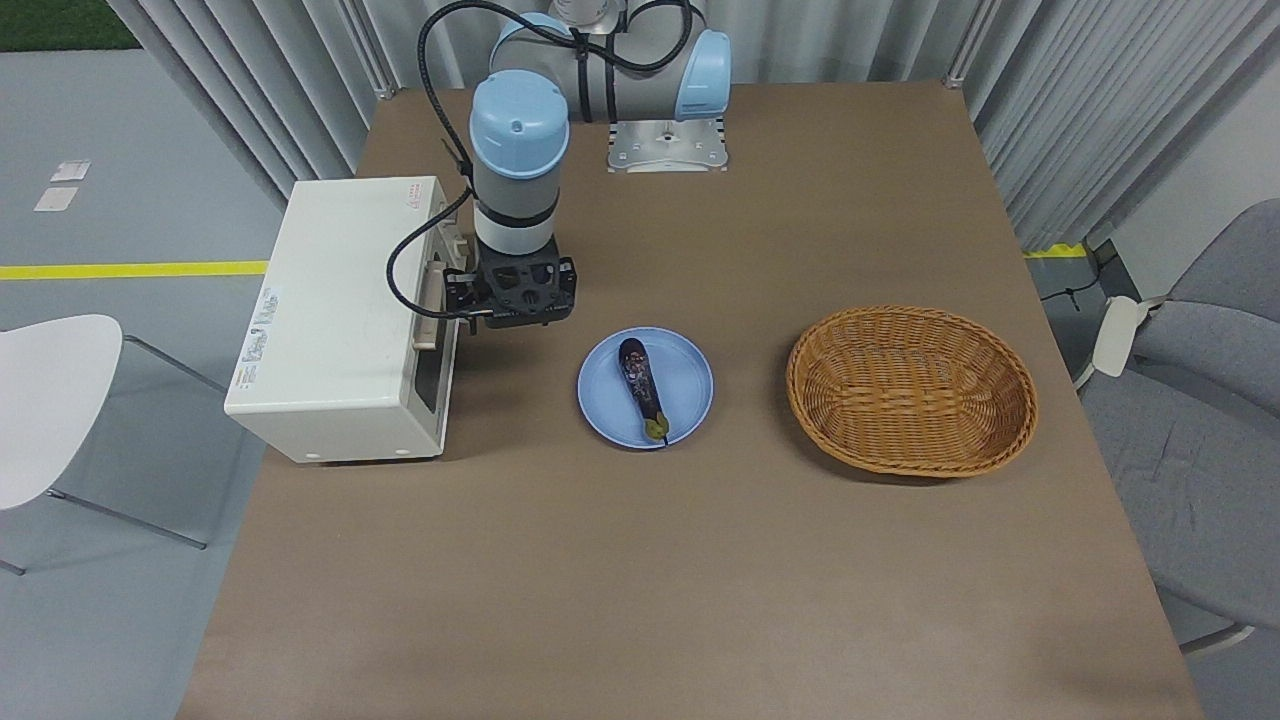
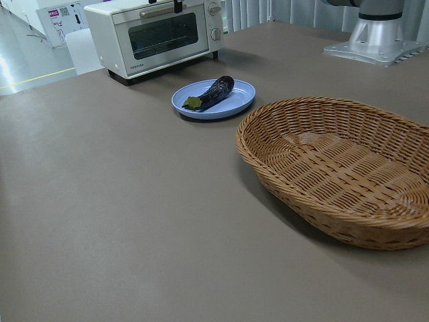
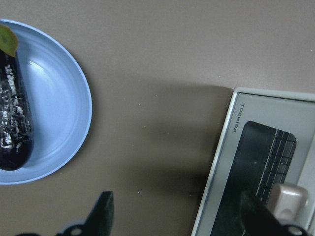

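A dark eggplant [image 1: 641, 382] lies on a blue plate [image 1: 600, 402] mid-table. My gripper hangs at the front of the white toaster oven [image 1: 318, 312], left of and behind the plate. In the wrist view its two dark fingers are wide apart, open, the right one close to the oven's handle [image 3: 287, 200]. The oven door, with dark glass and TOSHIBA lettering, is shut in the left camera view.
A wicker basket [image 1: 912, 390] stands to the right of the plate. The near part of the brown table [image 1: 672, 576] is clear. Chairs stand beside both sides of the table.
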